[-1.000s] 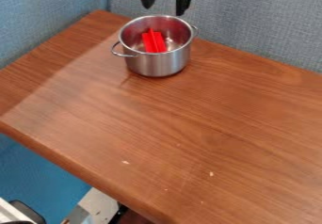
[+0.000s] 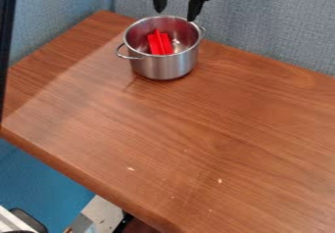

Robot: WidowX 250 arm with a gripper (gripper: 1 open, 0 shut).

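Observation:
A steel pot (image 2: 163,66) with two thin handles stands upright at the back left of the wooden table. Inside it rests a red block-like object (image 2: 161,44), leaning toward the back wall of the pot. Above the pot, at the top edge of the camera view, my black gripper (image 2: 175,5) is open, its two fingers apart with nothing between them. The upper part of the arm is out of view.
The wooden table (image 2: 222,149) is clear in the middle, front and right. Blue-grey padded walls (image 2: 272,31) border the back and left. Some white and black hardware sits off the table's front-left corner.
My open gripper has shifted a little, staying above the pot's back. The pot and the red object look unmoved.

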